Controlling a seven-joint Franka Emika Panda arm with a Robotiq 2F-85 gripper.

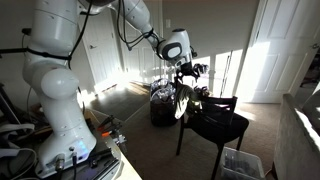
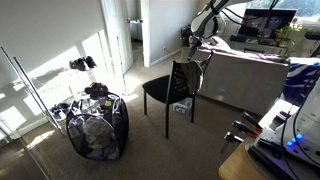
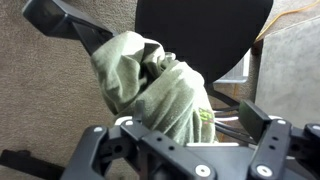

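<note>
A grey-green cloth (image 3: 165, 90) hangs over the back of the black chair (image 1: 217, 122), bunched up near the middle of the wrist view. My gripper is open above it, one finger on either side of the cloth's lower part in that view. In exterior view 1 the gripper (image 1: 190, 74) is up over the chair's back, with the cloth (image 1: 183, 98) hanging below. Whether the fingers touch the cloth cannot be told.
A black mesh hamper (image 2: 97, 135) with clothes inside stands on the carpet apart from the chair. Near the chair lies a clear plastic bin (image 1: 240, 164). A grey half wall (image 1: 297, 140) bounds the right side. Shoes (image 2: 75, 107) lie by the sunlit wall.
</note>
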